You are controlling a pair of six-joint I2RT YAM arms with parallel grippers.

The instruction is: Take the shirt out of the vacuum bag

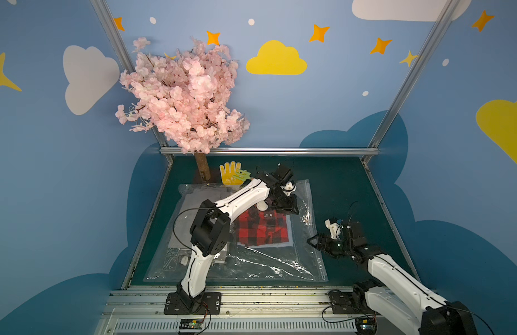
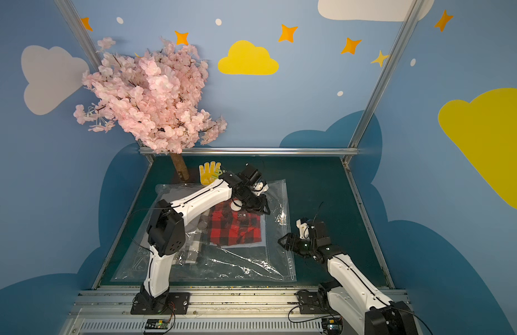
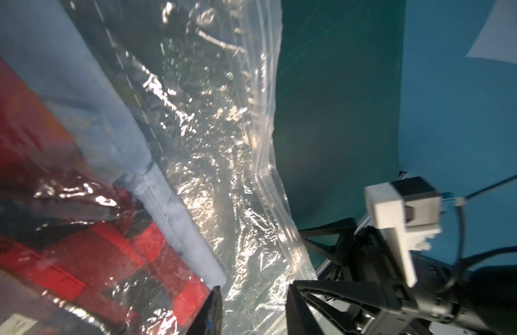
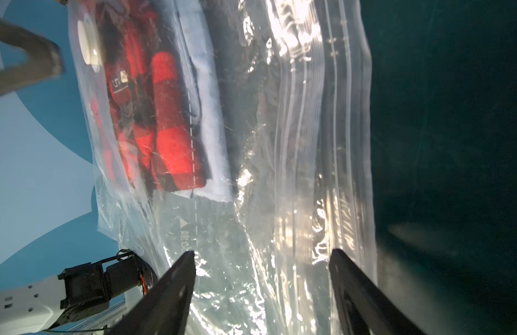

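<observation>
A clear vacuum bag point(image 1: 269, 271) lies flat on the dark green table. Inside it sits a folded red-and-black plaid shirt point(image 1: 263, 230) with a pale blue layer point(image 3: 174, 217) along its edge; grey clothing point(image 1: 183, 223) lies in the left part. My left gripper is open above the bag near its right side, close to the shirt, with no cloth between its fingers. At the bag's right edge, my right gripper stands open, its fingers on either side of the ridged zip strip point(image 4: 296, 184) as seen from the wrist. Whether its tips touch the plastic cannot be told.
A yellow hand-shaped thing point(image 1: 229, 174) and a small green tool point(image 1: 241, 174) lie behind the bag. A pink blossom tree point(image 1: 186, 97) stands at the back left. Bare table point(image 1: 347, 189) extends right of the bag.
</observation>
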